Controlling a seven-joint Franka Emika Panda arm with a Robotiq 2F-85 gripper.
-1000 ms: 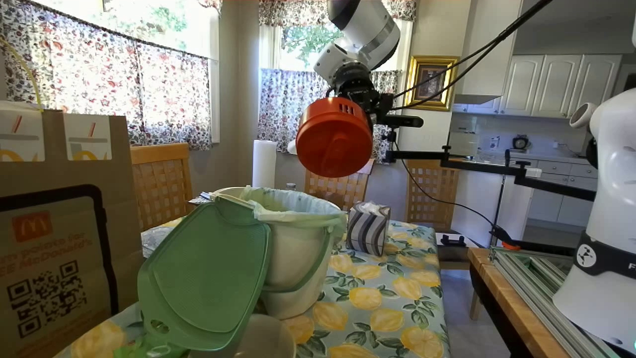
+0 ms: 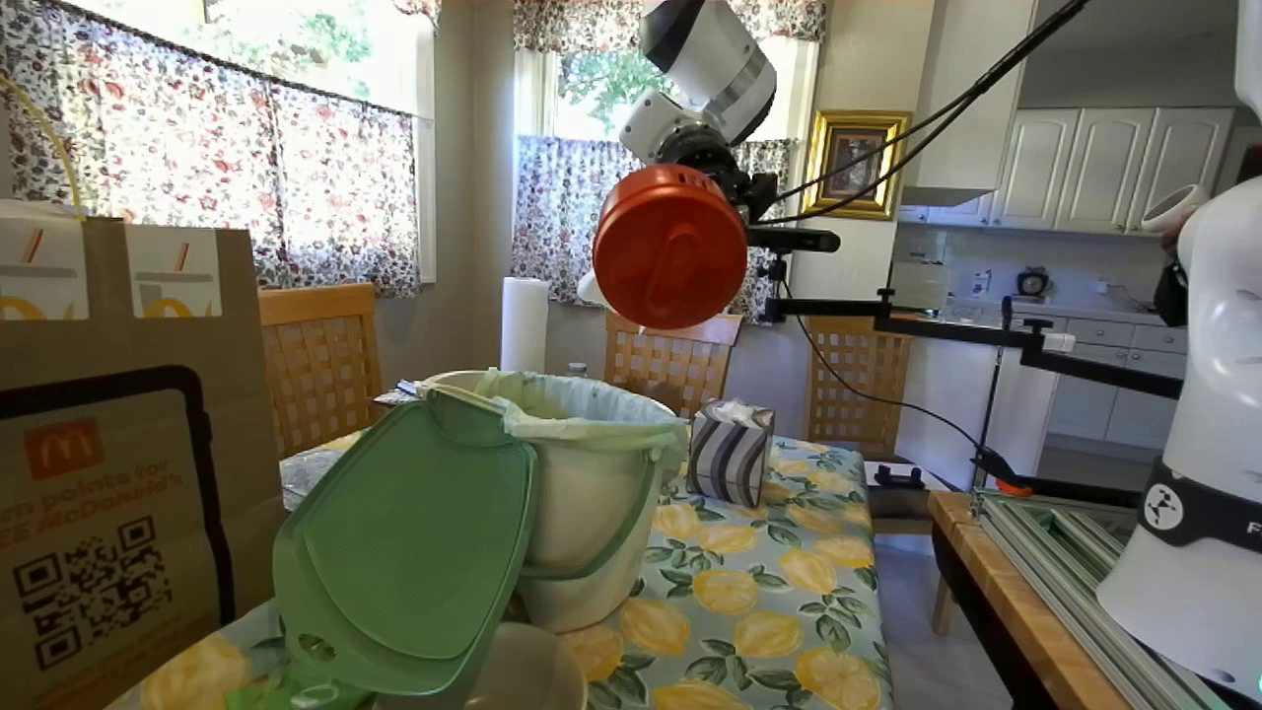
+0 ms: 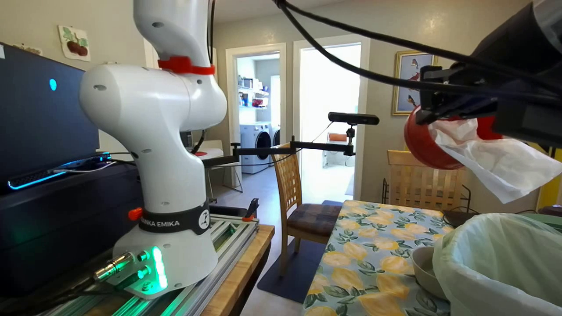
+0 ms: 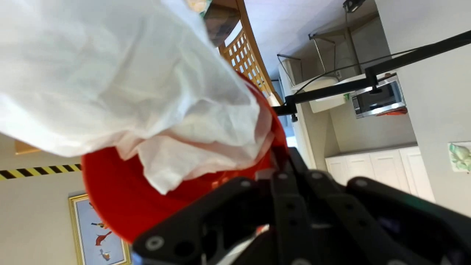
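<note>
Up in the air hangs a red-orange round container (image 2: pixel 669 248), tipped on its side with its base toward exterior view 1. My gripper is shut on the container's thin rim. White crumpled paper or tissue (image 3: pixel 487 152) sticks out of its mouth in exterior view 2; the wrist view shows it covering much of the red inside (image 4: pixel 128 194). A white bin (image 2: pixel 592 509) with a pale green liner (image 3: pixel 490 253) stands open on the table, below the container. Its green lid (image 2: pixel 414 532) leans at the bin's front left.
A striped tissue box (image 2: pixel 731 456) sits right of the bin, and a paper bag (image 2: pixel 130 473) fills the left side. A pale bowl (image 3: pixel 424 266) lies beside the bin. The lemon-print table (image 2: pixel 769 592) is clear toward the right. A camera bar (image 2: pixel 964 327) reaches in from the right.
The red container has risen a little and tipped further, so more of its base faces exterior view 1. The arm moved slightly up and left. Bin and lid stayed put.
</note>
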